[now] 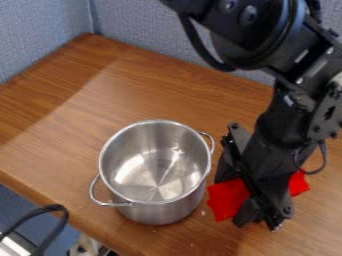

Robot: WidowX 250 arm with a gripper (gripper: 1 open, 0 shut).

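My black gripper [251, 182] is low at the right of the view, just right of the steel pot, shut on a red object [227, 198] that is partly hidden behind its fingers. More red shows at the gripper's right side. The steel pot [154, 165], with two wire handles, stands upright near the table's front edge, empty inside.
The wooden table [114, 75] is clear behind and left of the pot. Grey padded walls [40, 25] bound the back and left. A black cable lies beyond the table's front-left edge.
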